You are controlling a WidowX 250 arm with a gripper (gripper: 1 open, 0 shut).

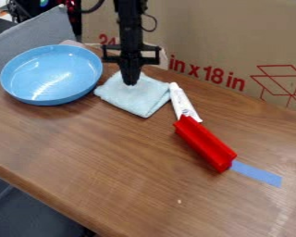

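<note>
My black gripper (130, 76) points straight down onto the back part of a folded pale blue cloth (136, 98), its tips at the cloth's surface; it looks shut, and whether any cloth is between the fingertips cannot be made out. Left of the cloth is a blue plate (48, 93). To the right lie a white-handled object (180, 102) and, in front of it, a red brush-like piece (203, 143).
A cardboard box (225, 46) stands along the back of the wooden table (126, 180). A strip of blue tape (255, 173) is at the right. The table's front middle is clear; a dark chair sits beyond the left edge.
</note>
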